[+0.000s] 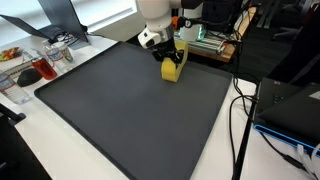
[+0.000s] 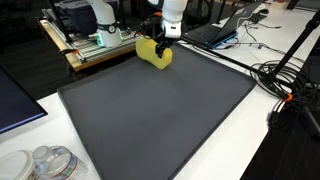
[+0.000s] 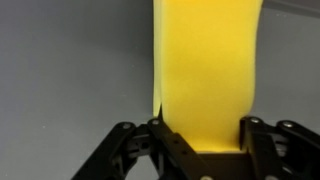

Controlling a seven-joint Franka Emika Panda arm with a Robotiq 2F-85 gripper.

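A yellow block-like object stands at the far end of the dark mat, close to its edge. My gripper is at its top, partly covering it. In exterior view 2, the yellow object sits at the mat's upper left edge, between the gripper's fingers. The wrist view has the yellow object between the black fingers, one on each side. Whether both fingers press on it cannot be told.
The dark mat is otherwise bare. Several bottles and jars stand at the left in exterior view 1, including a red-labelled one. Cables run along the right. Clear containers stand in the lower left corner of exterior view 2.
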